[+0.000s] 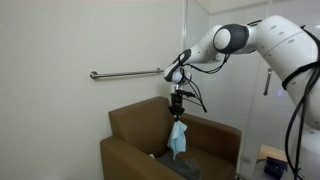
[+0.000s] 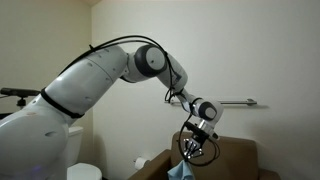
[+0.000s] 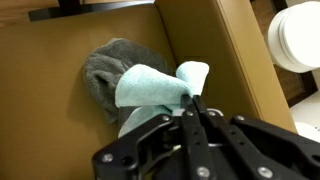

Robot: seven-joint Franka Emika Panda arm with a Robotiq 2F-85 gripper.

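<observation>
A light blue cloth (image 1: 178,138) hangs from my gripper (image 1: 177,117), pinched at its upper part, above the seat of a brown armchair (image 1: 135,158). In the wrist view the same cloth (image 3: 155,90) spreads out from the shut fingertips. Beneath it a dark grey cloth (image 3: 115,68) lies crumpled on the chair seat. Exterior view 2 shows the blue cloth (image 2: 181,171) below the gripper (image 2: 185,158), its lower end cut off by the frame's edge.
A metal rail (image 1: 125,74) runs along the wall above the chair. A round white object (image 3: 298,38) stands outside the chair's side in the wrist view, and a white toilet (image 2: 82,160) is at the left of exterior view 2.
</observation>
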